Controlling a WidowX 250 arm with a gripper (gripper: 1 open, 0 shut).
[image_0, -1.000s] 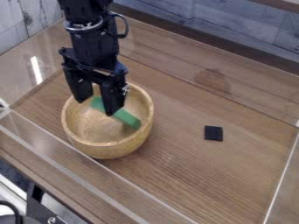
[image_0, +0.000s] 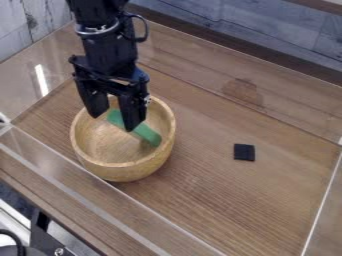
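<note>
A tan round bowl (image_0: 123, 160) sits on the wooden table at the left. A green oblong object (image_0: 144, 134) lies inside it. The black arm reaches down from the top, with my open gripper (image_0: 112, 112) over the back part of the bowl, partly covering the green object. Whether the fingertips touch that object is not clear.
A small black square (image_0: 243, 152) lies on the table to the right of the bowl. The wooden table (image_0: 267, 80) is otherwise clear to the right and behind. The table's edge runs along the lower left.
My gripper has shifted very slightly to the right and up. The bowl and the green object look unmoved.
</note>
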